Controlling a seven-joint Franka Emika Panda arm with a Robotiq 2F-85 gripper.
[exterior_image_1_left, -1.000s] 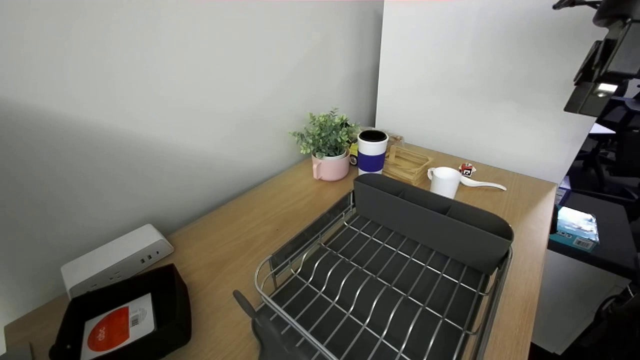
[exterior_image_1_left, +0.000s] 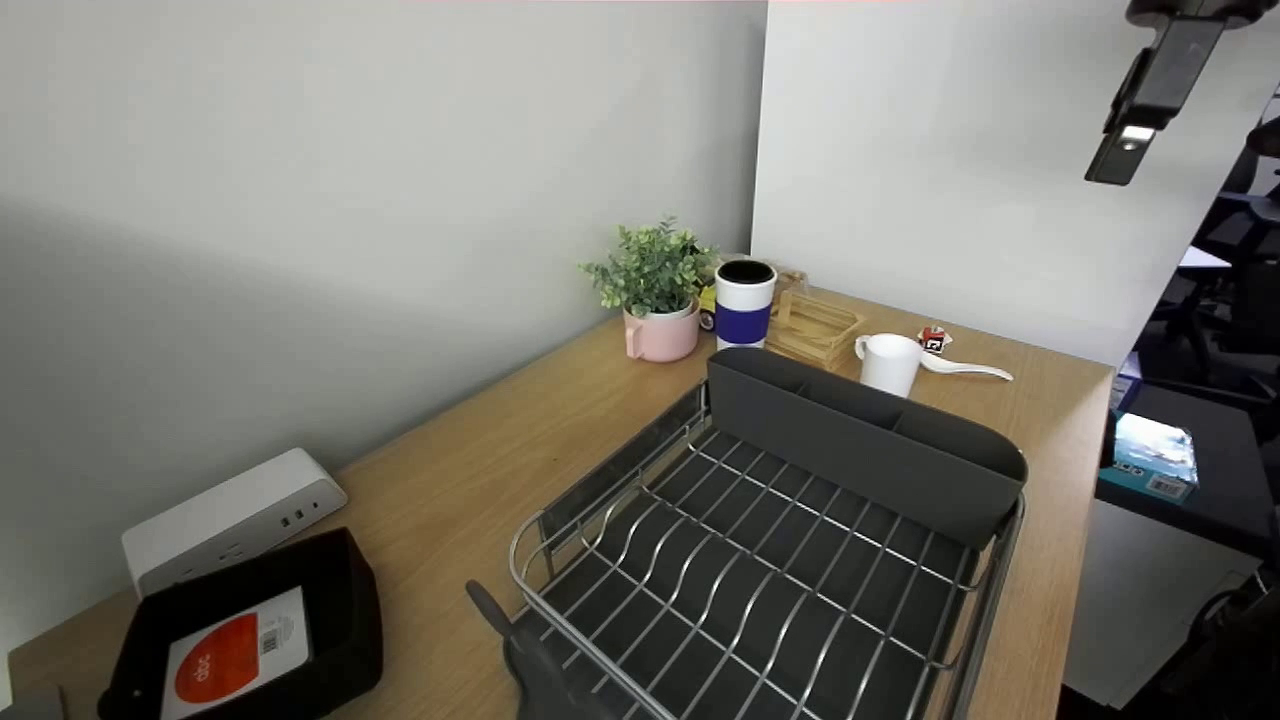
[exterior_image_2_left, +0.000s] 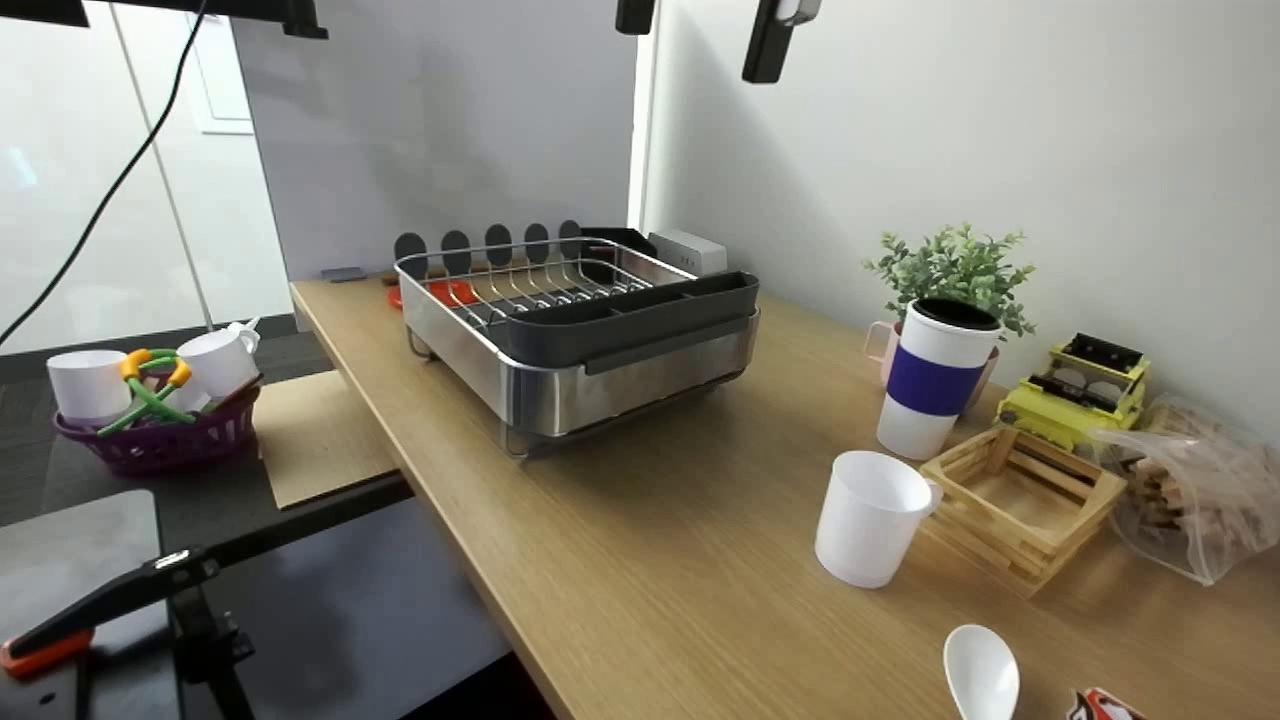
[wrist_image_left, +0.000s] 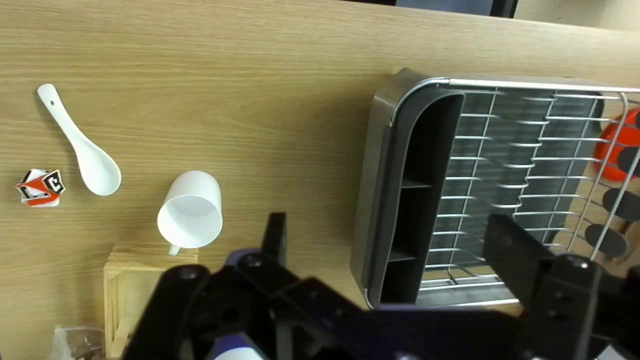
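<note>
My gripper stands open high above the table, its two fingers wide apart and nothing between them. In the wrist view a white mug (wrist_image_left: 190, 210) lies left of the fingers, its mouth facing up. Farther left rests a white spoon (wrist_image_left: 81, 144) beside a small red, white and black item (wrist_image_left: 41, 188). The dish rack (wrist_image_left: 510, 180) shows to the right, its dark compartment holder (wrist_image_left: 375, 240) along the near side empty. In the second exterior view the mug (exterior_image_2_left: 873, 522) is upright, and parts of the gripper (exterior_image_2_left: 702, 42) hang at the top edge.
A white tumbler with a blue band (exterior_image_2_left: 932, 378), a wooden crate (exterior_image_2_left: 1020, 498), a potted plant (exterior_image_2_left: 960, 276), a yellow object (exterior_image_2_left: 1074, 390) and a plastic bag (exterior_image_2_left: 1200, 480) crowd the wall side. Bare table (wrist_image_left: 288, 138) lies between mug and rack. A black bin (exterior_image_1_left: 348, 600) stands beyond the rack.
In the first exterior view my gripper has moved left and a little upward, and it appears turned. The objects on the table have stayed where they were.
</note>
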